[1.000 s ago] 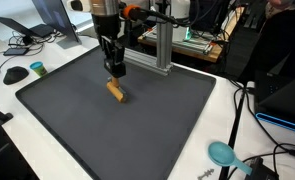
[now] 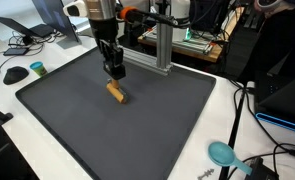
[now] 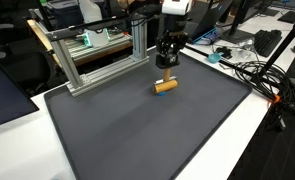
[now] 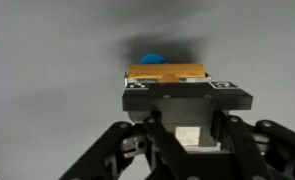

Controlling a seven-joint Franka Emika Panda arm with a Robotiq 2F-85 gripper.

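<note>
A wooden, mallet-like piece has an orange-tan cylindrical head [image 3: 165,87] lying level at or just above the dark board [image 3: 147,125]. Its short upright stem [image 3: 168,74] rises into my gripper [image 2: 113,76], which is shut on it from above. From the wrist view, the wooden head [image 4: 165,71] shows just past the dark fingers [image 4: 145,99], which hide the stem. A small blue thing [image 4: 152,58] peeks out beside the head, mostly covered. Whether the head touches the board is hard to tell.
Bare board lies around the piece. A metal frame [image 3: 112,66] stands along one edge. A green-blue cup [image 2: 38,69] and a black object [image 2: 16,75] sit at the far left, and a turquoise round object [image 2: 223,154] is off the board's right side.
</note>
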